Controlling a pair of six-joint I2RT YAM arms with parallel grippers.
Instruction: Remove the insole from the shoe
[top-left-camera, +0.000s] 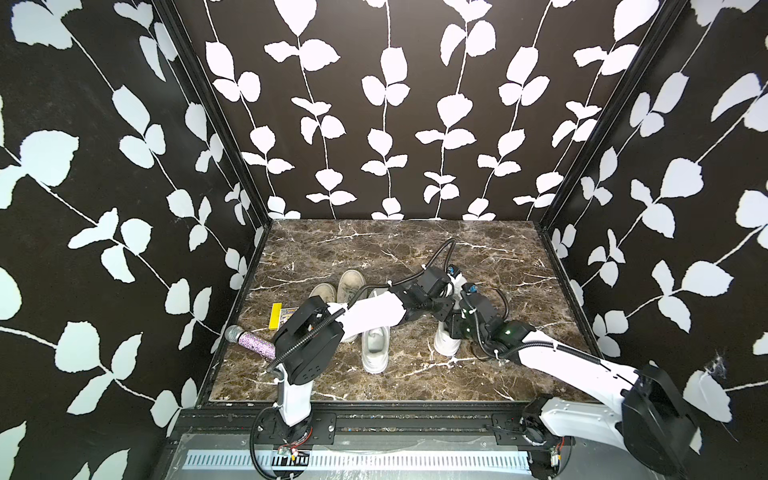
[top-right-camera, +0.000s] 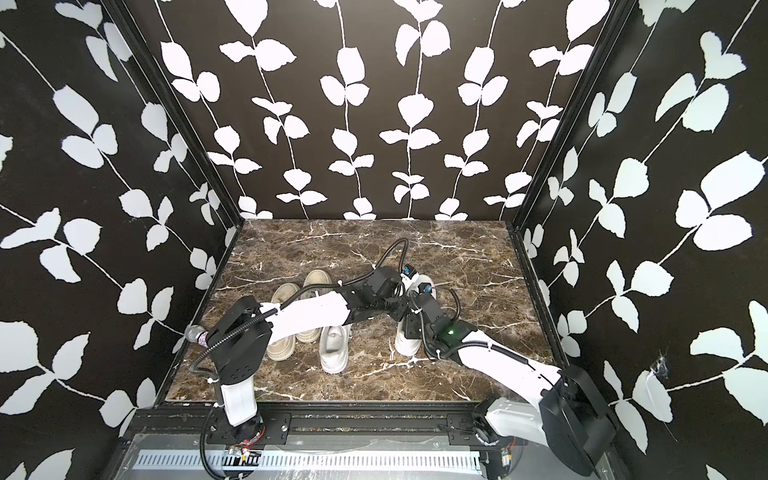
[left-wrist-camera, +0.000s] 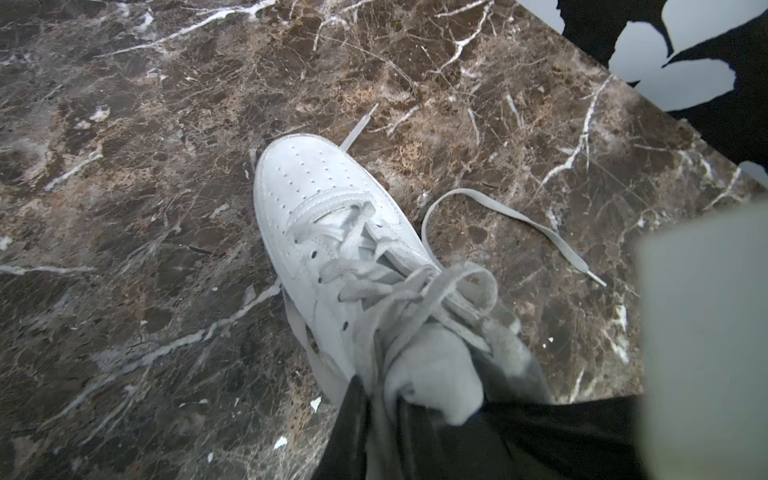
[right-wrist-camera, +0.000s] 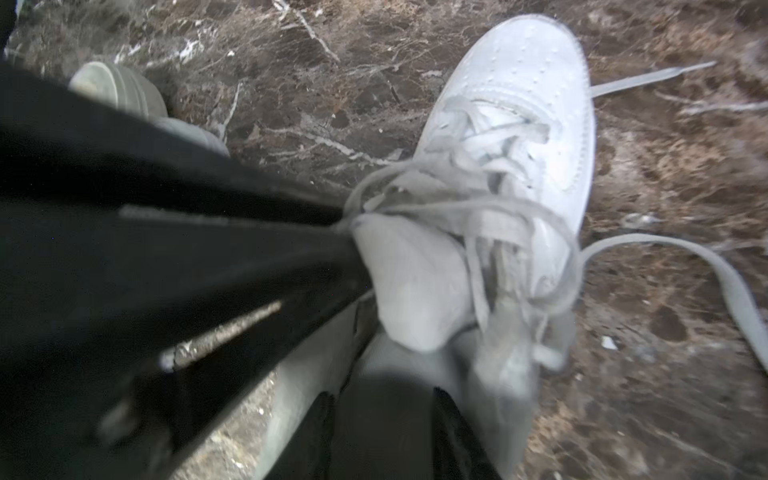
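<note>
A white sneaker (left-wrist-camera: 320, 200) with loose, trailing laces lies right of centre on the marble table, under both grippers; its insole cannot be made out. My left gripper is shut on a pale, blurred part of the shoe by the laces and tongue (right-wrist-camera: 412, 288), and its black fingers reach across the right wrist view. My right gripper is part open over the heel opening, with dim pale shoe interior between or beneath its fingertips. The contact there is too blurred to tell.
Another white shoe (top-left-camera: 375, 352) stands left of centre, beside beige shoes (top-left-camera: 351, 281). A glittery microphone (top-left-camera: 256, 345) and a yellow item (top-left-camera: 275, 313) lie at the far left. The back of the table is clear.
</note>
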